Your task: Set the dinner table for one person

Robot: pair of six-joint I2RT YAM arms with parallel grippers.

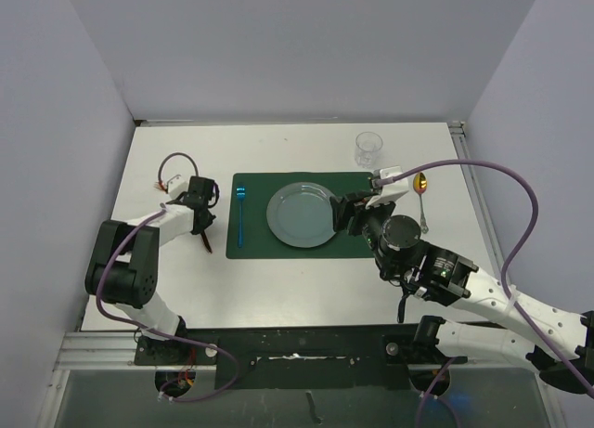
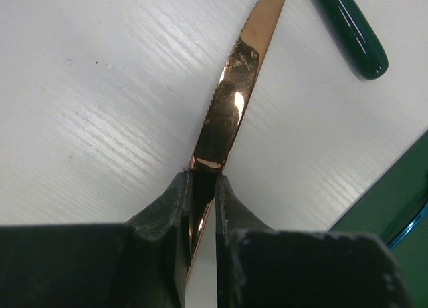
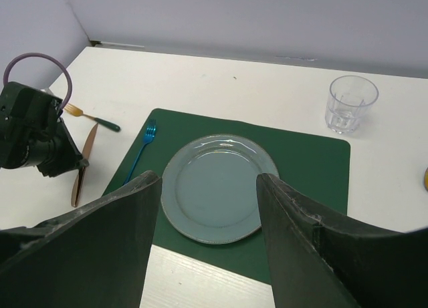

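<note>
A copper-coloured knife (image 2: 231, 97) with a serrated edge is pinched in my left gripper, which is shut on it beside the mat's left edge. In the right wrist view the knife (image 3: 78, 181) appears low against the white table. On the green placemat (image 1: 353, 182) lie a grey plate (image 1: 302, 214) and, at the left, a blue fork (image 1: 240, 214). My right gripper is open and empty, over the mat's right part. A clear glass (image 1: 368, 148) stands behind the mat, and a gold spoon (image 1: 421, 201) lies to its right.
A second fork with a green handle and gold tines lies near the knife; in the left wrist view its green handle end (image 2: 358, 44) shows. The table's front strip (image 1: 288, 293) is bare.
</note>
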